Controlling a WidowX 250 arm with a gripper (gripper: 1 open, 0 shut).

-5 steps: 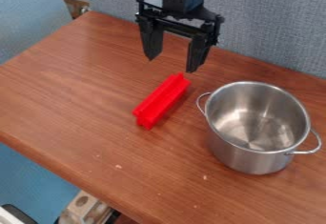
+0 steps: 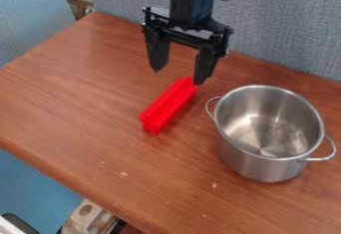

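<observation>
My black gripper hangs open over the back middle of the wooden table, nothing between its fingers. Below it a red elongated bar lies diagonally on the table, its far end just under the right finger. To the right stands an empty steel pot with two wire handles.
The left and front of the wooden table are clear. A grey padded wall runs along the back edge. Blue surfaces show beyond the left edge, with some hardware at the bottom left.
The gripper has shifted very slightly downward and left over the last second. The bar and pot are unchanged.
</observation>
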